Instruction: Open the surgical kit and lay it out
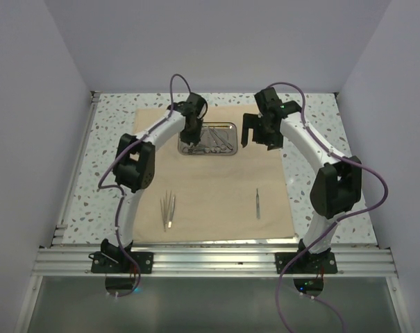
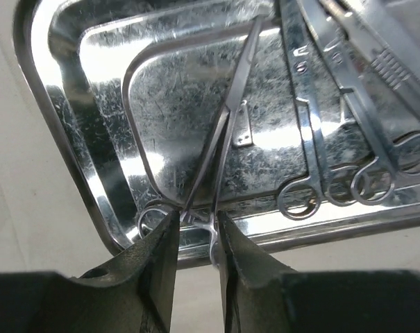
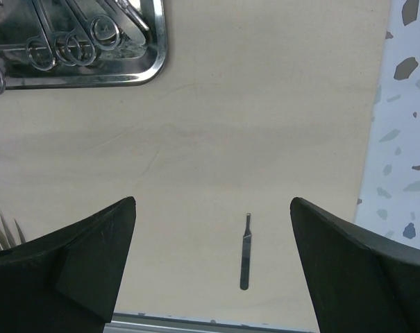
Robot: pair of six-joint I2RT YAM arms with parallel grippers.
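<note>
Inside the steel tray at the back lie several ringed instruments. My left gripper is over the tray's near left part, its fingers part open. Between and around its fingertips are the shanks of slim scissors, whose blades point to the tray's far side. One finger loop shows left of the fingers, and another is partly hidden by the right finger. Whether the pads press on the shanks is unclear. Right of the tray, my right gripper hangs wide open over bare cloth, nothing between its fingers.
On the beige cloth a scalpel handle lies at the near right. Several slender instruments lie side by side at the near left. The cloth's middle is clear.
</note>
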